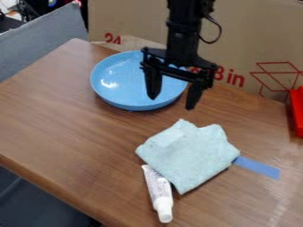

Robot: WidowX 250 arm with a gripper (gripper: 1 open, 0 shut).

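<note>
My black gripper (173, 91) hangs open over the right part of a blue plate (119, 83), its two fingers apart with nothing seen between them. In front of it lies a pale folded cloth (190, 155) on the wooden table. A white tube (158, 191) lies at the front, beside the cloth's lower left.
A cardboard box (249, 40) stands along the back. A red object (295, 111) sits at the right edge. A strip of blue tape (260, 167) is beside the cloth. The table's left side is clear; a grey surface (35, 62) borders it.
</note>
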